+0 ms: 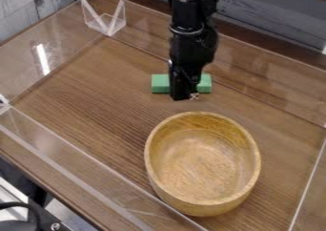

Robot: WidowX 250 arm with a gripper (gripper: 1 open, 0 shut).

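My black gripper (184,90) hangs down from the top centre, its tip low over a green block (160,83) that lies on the wooden table and is partly hidden behind it. Whether the fingers are shut, and whether anything is between them, is too small and dark to tell. In front of it sits a round tan bowl (201,161), empty.
A clear plastic piece (105,17) stands at the back left. The bare table (76,111) is free to the left and right. A cable runs at the lower left edge.
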